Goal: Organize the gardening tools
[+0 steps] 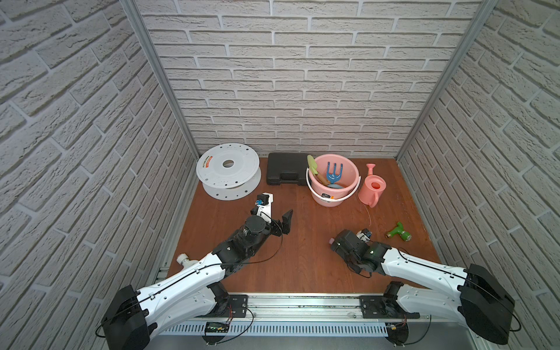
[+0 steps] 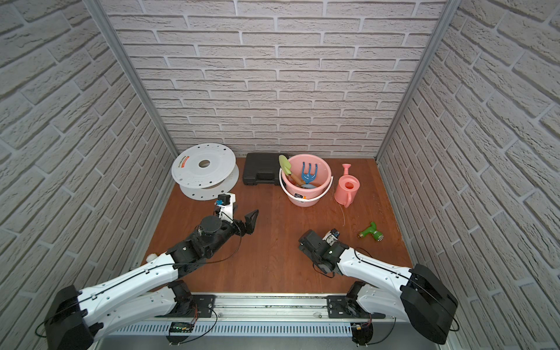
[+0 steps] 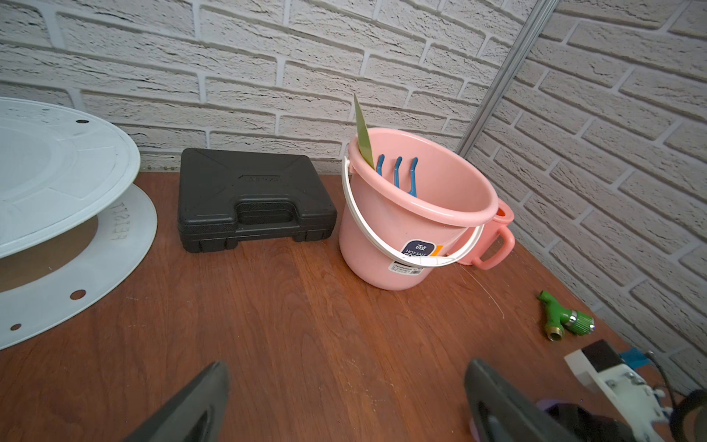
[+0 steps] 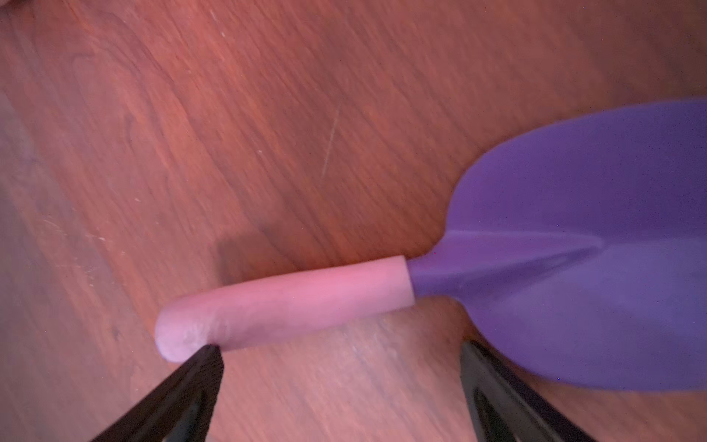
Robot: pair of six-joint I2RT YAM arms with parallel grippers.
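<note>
A purple trowel (image 4: 574,243) with a pink handle (image 4: 287,305) lies on the table under my right gripper. The fingers there stand open above the handle, nothing held. In the top left view the right arm covers most of the trowel; only the handle's tip (image 1: 332,241) shows. The pink bucket (image 3: 419,213) at the back holds a blue fork (image 1: 334,172), a green-bladed tool (image 1: 313,164) and something partly hidden. My left gripper is open and empty, over the table in front of the black case (image 3: 254,199).
A pink watering can (image 1: 371,189) stands right of the bucket. Nearer the right edge lies a green hose connector (image 1: 399,231). A white spool (image 1: 228,166) occupies the back left, and a white object (image 1: 185,260) lies front left. The table's middle is clear.
</note>
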